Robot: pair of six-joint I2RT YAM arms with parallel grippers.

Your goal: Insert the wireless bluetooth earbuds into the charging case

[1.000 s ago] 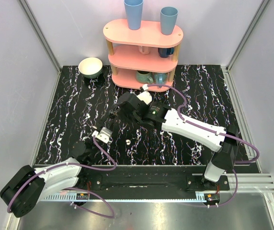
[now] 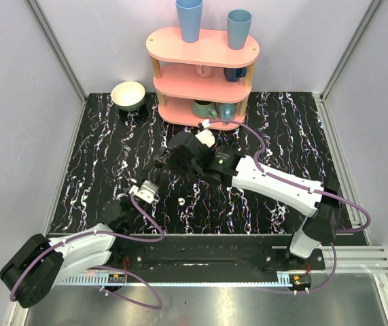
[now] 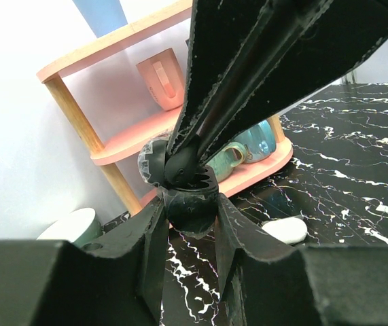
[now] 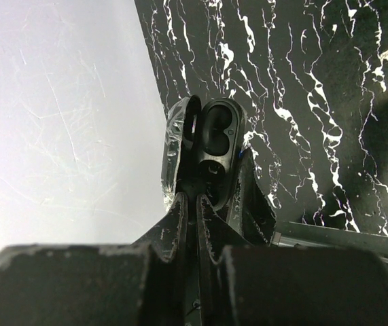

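Note:
My left gripper is shut on the black charging case (image 3: 188, 204), holding it up off the table with its lid open. In the right wrist view, the case (image 4: 219, 129) shows its shaped hollows, and the lid (image 4: 174, 146) stands to the left. The upper hollow holds the other black earbud. My right gripper is shut at the lower hollow, with a small dark earbud (image 4: 191, 185) at its tips; its outline is hard to make out. In the left wrist view, the right fingers (image 3: 210, 88) reach down to a rounded black earbud (image 3: 181, 168) over the case.
A small pale piece (image 2: 181, 202) and a white oval object (image 3: 285, 229) lie on the marbled table. Behind are a pink shelf (image 2: 202, 47) with cups and a bowl (image 2: 128, 95). The table's right side is clear.
The right arm has shifted very slightly to the right. The left arm stays where it was, and both grippers remain close together.

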